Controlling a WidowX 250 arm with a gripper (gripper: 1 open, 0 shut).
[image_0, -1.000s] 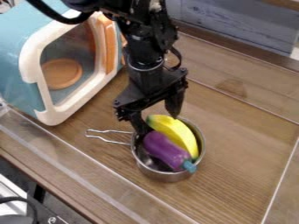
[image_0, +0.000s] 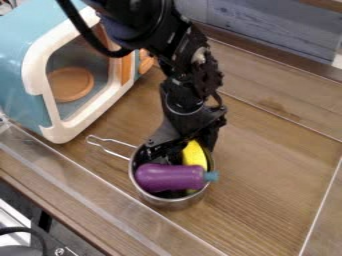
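Observation:
A steel pot (image_0: 173, 200) with a wire handle on its left sits on the wooden counter. In it a purple eggplant (image_0: 167, 177) lies crosswise at the front, with a yellow banana (image_0: 195, 156) behind it. My black gripper (image_0: 177, 150) is down at the back of the pot, by the banana; its fingertips are hidden, and whether it holds anything cannot be seen.
A light blue toy microwave (image_0: 30, 60) with an open front stands at the upper left. The counter (image_0: 274, 170) is clear on the right. A dark cable and white object are at the lower left.
The pot has shifted left, and the eggplant now lies more crosswise. My gripper has moved right over the banana, which is more covered.

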